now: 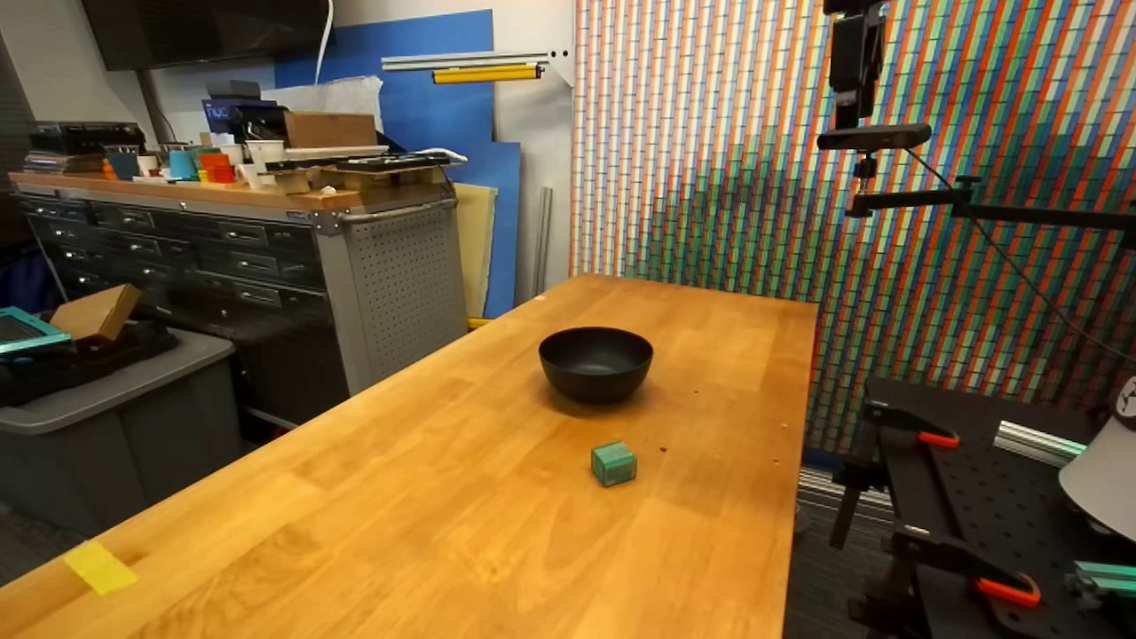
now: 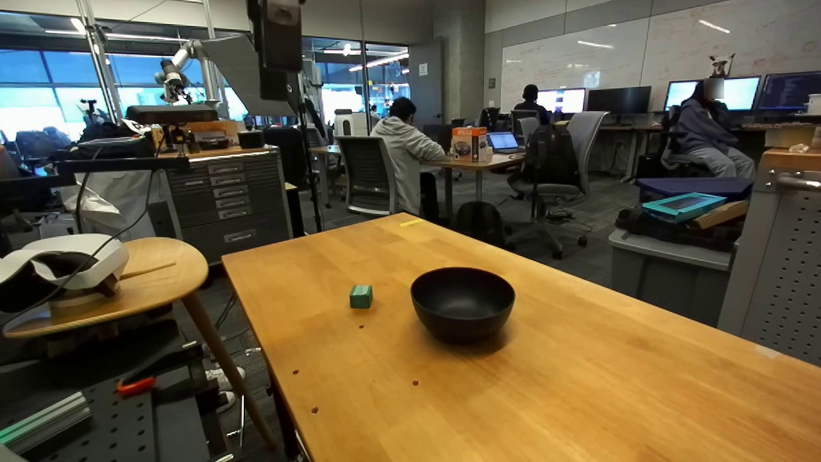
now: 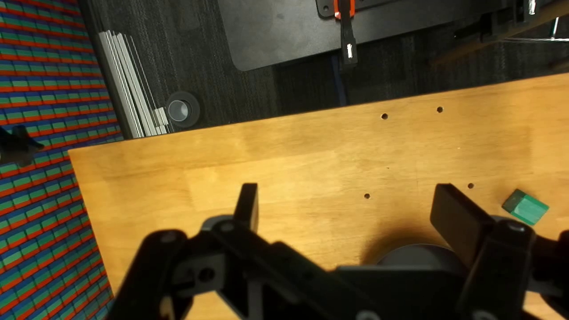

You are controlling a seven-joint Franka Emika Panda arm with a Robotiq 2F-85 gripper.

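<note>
A small green cube [image 1: 614, 464] rests on the wooden table, a short way from a black bowl [image 1: 596, 366]. The same cube [image 2: 361, 296] and bowl [image 2: 462, 303] stand apart in the second exterior view, and the bowl looks empty. From the wrist, my gripper is open, its two dark fingers wide apart over bare wood. Beyond the right finger lies the cube [image 3: 526, 207]. Part of the bowl [image 3: 424, 256] shows below, mostly hidden by the gripper's body. Both exterior views show the gripper's fingers.
Most of the wooden table [image 1: 426, 500] is clear, apart from a strip of yellow tape [image 1: 101, 566] near one edge. A black perforated stand with clamps [image 1: 996, 500] is beside the table. A grey bin [image 1: 128, 426] stands on the opposite side.
</note>
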